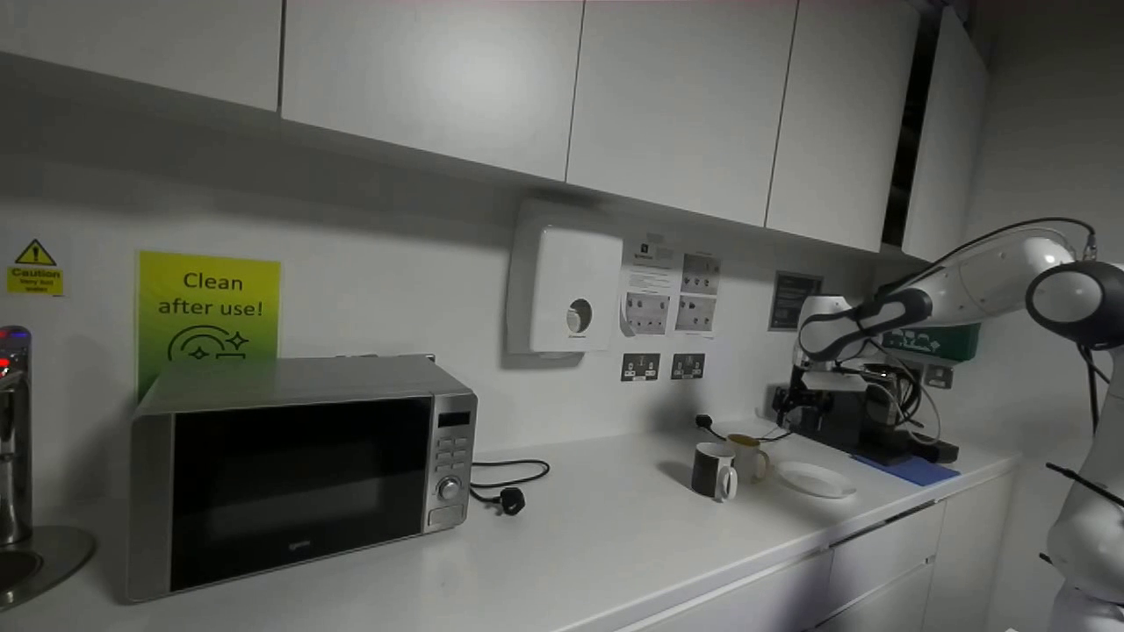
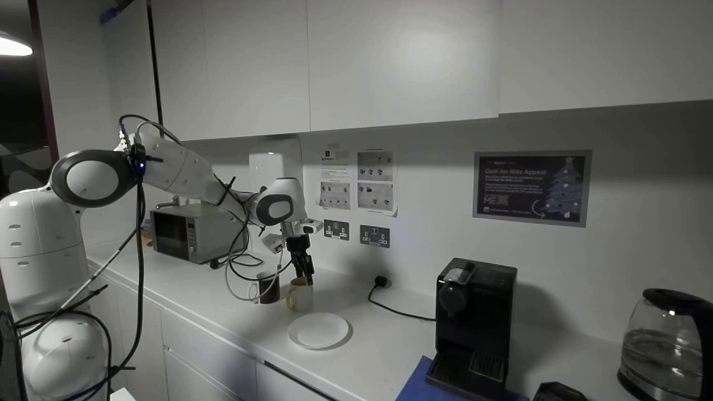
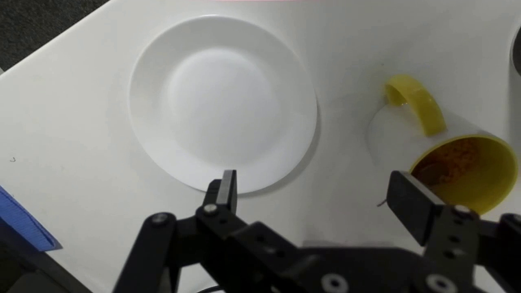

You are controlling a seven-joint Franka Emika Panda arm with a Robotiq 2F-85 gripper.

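My gripper hangs open above the counter, its black fingers wide apart with nothing between them. A white mug (image 3: 401, 131) with a yellow inside and handle stands by the right finger in the wrist view; something orange lies inside it. That finger overlaps the mug's rim in the picture, and I cannot tell whether they touch. To the left, a bare white plate (image 3: 220, 97) lies flat. A black mug (image 2: 269, 287) with a white handle stands beside the yellow-handled one. In the second exterior view my gripper is just behind and above the yellow-handled mug.
A black coffee machine (image 2: 474, 327) stands on a blue mat (image 2: 415, 381), with a glass kettle (image 2: 658, 347) farther right. The microwave (image 1: 306, 474) is at the other end. A black cable and plug lie on the counter between microwave and mugs. Cabinets (image 1: 674, 95) hang overhead.
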